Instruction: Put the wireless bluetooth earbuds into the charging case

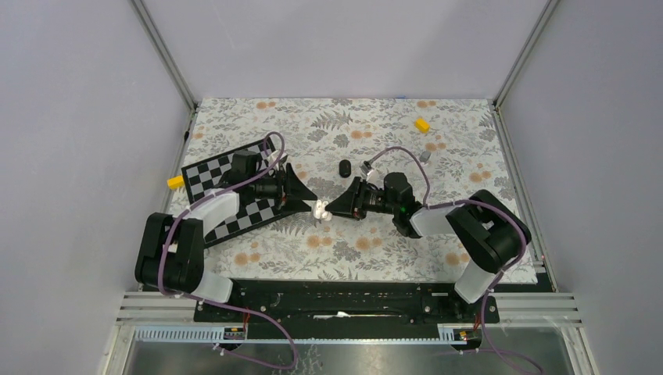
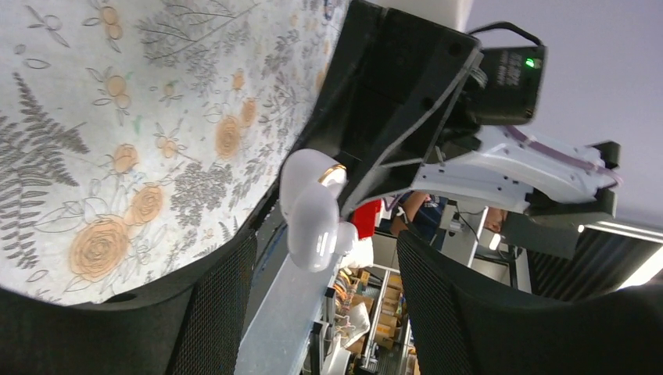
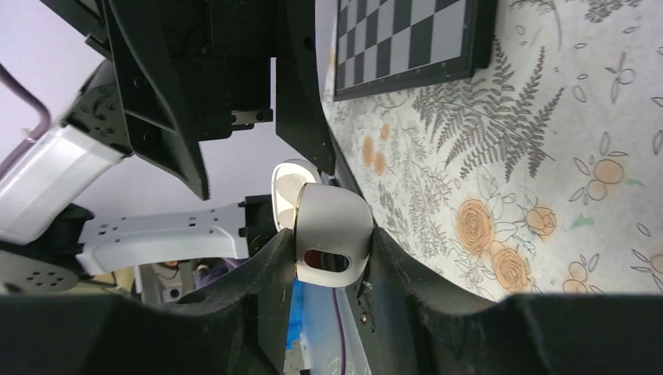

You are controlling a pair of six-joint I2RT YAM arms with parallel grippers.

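The white charging case (image 3: pixel 332 226) is held up in my right gripper (image 1: pixel 336 205), shut on it, its lid open, near the middle of the table. In the left wrist view, white rounded pieces (image 2: pixel 313 226) show at the case; I cannot tell exactly which are earbuds. My left gripper (image 1: pixel 303 199) faces the case from the left, its fingers apart on either side of it in the left wrist view, with nothing between them.
A checkered board (image 1: pixel 203 168) lies under the left arm. A dark oval object (image 1: pixel 345 168) sits behind the grippers, a yellow block (image 1: pixel 421 125) at back right, another (image 1: pixel 175 182) at far left. Patterned table surface is clear around.
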